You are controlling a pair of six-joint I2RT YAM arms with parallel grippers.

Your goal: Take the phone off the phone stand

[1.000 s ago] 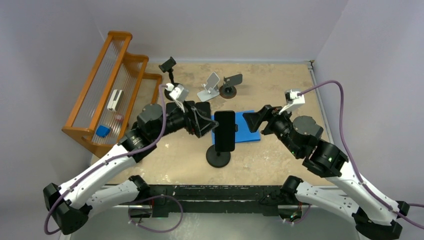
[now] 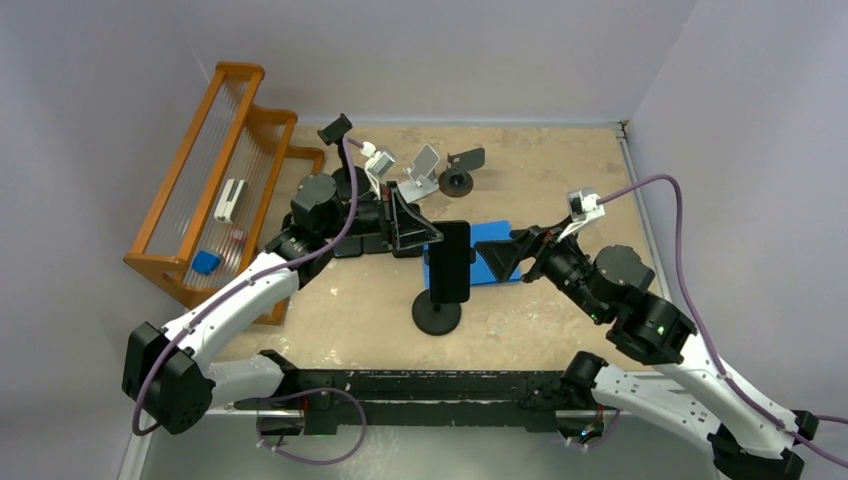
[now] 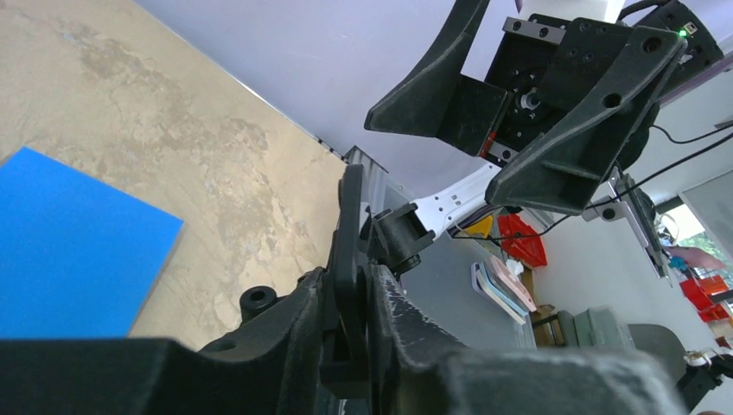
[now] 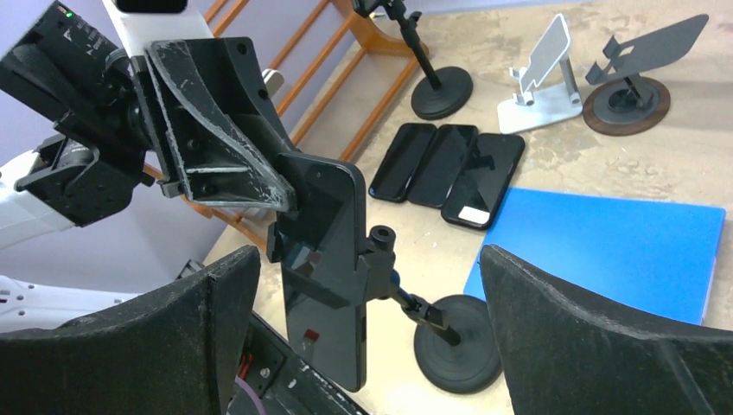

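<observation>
The black phone (image 2: 450,262) (image 4: 320,329) stands upright in the holder of the round-based stand (image 2: 437,318) (image 4: 458,354). My left gripper (image 2: 420,232) is at the phone's upper part; in the left wrist view its fingers lie closely either side of the phone's edge (image 3: 350,246), and whether they grip it is unclear. My right gripper (image 2: 510,255) stands open to the phone's right, apart from it, its two fingers framing the lower part of the right wrist view.
A blue mat (image 4: 596,242) lies behind the stand, with several phones (image 4: 449,169) farther left. Other stands (image 4: 536,104) stand at the back. A wooden rack (image 2: 170,260) occupies the left side. The front-right tabletop is clear.
The right gripper has shifted very slightly; the phone looks unmoved.
</observation>
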